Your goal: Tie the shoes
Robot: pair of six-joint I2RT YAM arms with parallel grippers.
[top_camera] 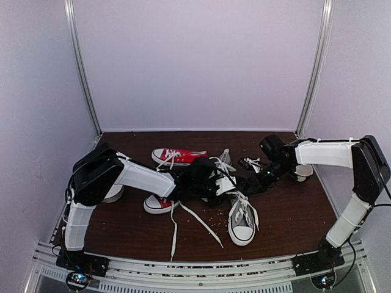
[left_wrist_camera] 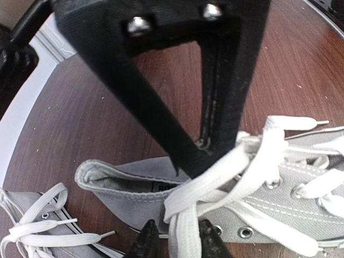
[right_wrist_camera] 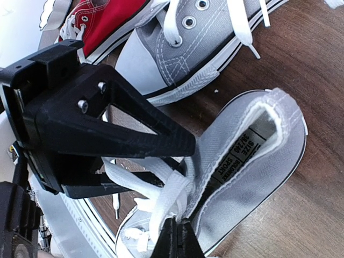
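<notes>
The front grey shoe (top_camera: 241, 226) points toward the table's front, its white laces (left_wrist_camera: 231, 172) in crossed loops over the tongue and collar. My left gripper (top_camera: 223, 189) is at that shoe's collar; in the left wrist view its fingertips are among the laces, partly hidden, their spacing unclear. My right gripper is shut at the laces beside the opening, in the lower middle of the right wrist view; a white lace runs into its fingertips, though whether it is pinched is unclear.
Red shoes (top_camera: 180, 155) lie behind and left, one with long loose laces toward the front. Another grey shoe (right_wrist_camera: 177, 54) lies close beside the front one. The front left and front right of the table have bare room.
</notes>
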